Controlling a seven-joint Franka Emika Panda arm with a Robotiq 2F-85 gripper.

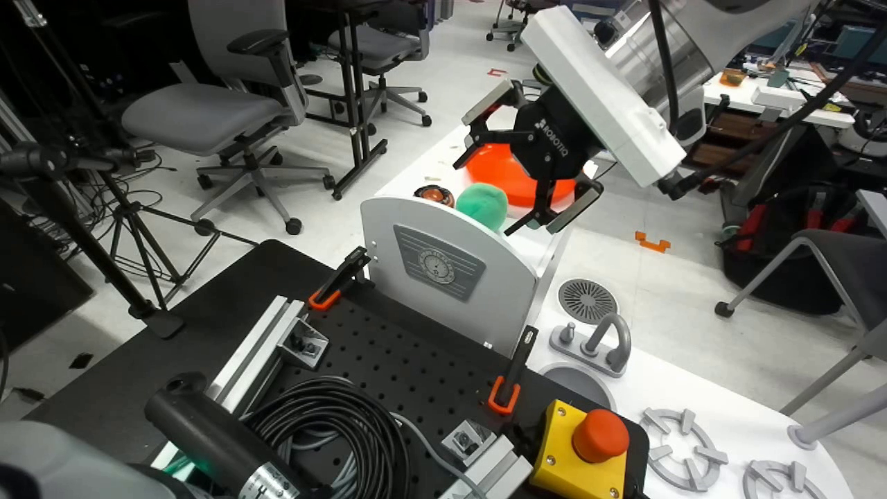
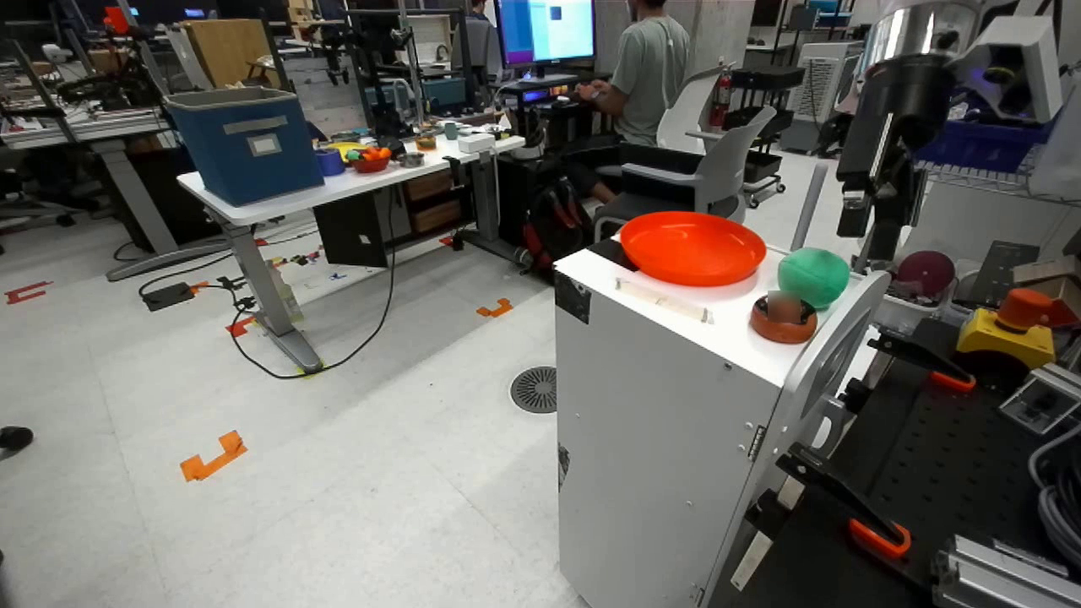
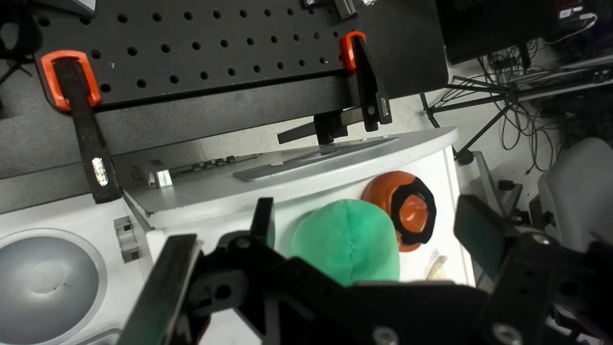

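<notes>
My gripper (image 1: 492, 196) stands open above the white cabinet top, with its fingers spread wide and nothing held. Between and beyond the fingers in the wrist view is a soft green rounded object (image 3: 348, 240), partly covered by the gripper's body. Touching or very near it sits an orange-brown round item with a black ring (image 3: 413, 213). A wide orange-red plate (image 2: 693, 248) lies flat on the same top; in exterior view 1 my gripper hides part of it.
A grey upright panel (image 1: 453, 274) borders the cabinet top. Beside it are black clamps with orange ends (image 3: 68, 80), a faucet (image 1: 613, 337) and a yellow box with a red button (image 1: 582, 453). A pale thin strip (image 2: 664, 301) lies near the plate.
</notes>
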